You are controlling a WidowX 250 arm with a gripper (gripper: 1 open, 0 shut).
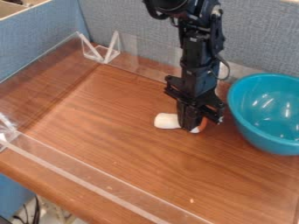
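My black gripper (191,118) hangs low over the wooden table, just left of the blue bowl, its fingers down at a small white cylindrical object (166,121). The white object lies on its side, with a bit of orange showing at its right, partly hidden behind the fingers. Whether the fingers are closed on it or only beside it is hard to see.
A large blue bowl (265,114) stands at the right. Clear plastic rails (100,48) with white brackets edge the table, backed by grey padded walls. The left and front of the tabletop (93,131) are bare.
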